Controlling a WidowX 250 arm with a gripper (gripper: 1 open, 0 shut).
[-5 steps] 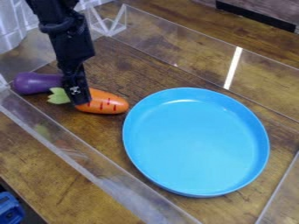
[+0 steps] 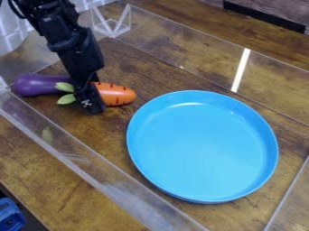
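Observation:
A toy carrot (image 2: 117, 94) lies at the left of the worktop, its green leafy end toward a purple eggplant (image 2: 34, 85). My black gripper (image 2: 82, 97) is down over the carrot's green end and the eggplant's right end. Whether its fingers are closed on anything cannot be told. A large blue plate (image 2: 201, 144) lies to the right, apart from both vegetables.
Clear plastic walls border the wooden worktop (image 2: 169, 68). The back middle is free. A blue object (image 2: 7, 217) sits outside the wall at the lower left.
My gripper has moved lower onto the vegetables. The carrot has shifted slightly up and turned more level.

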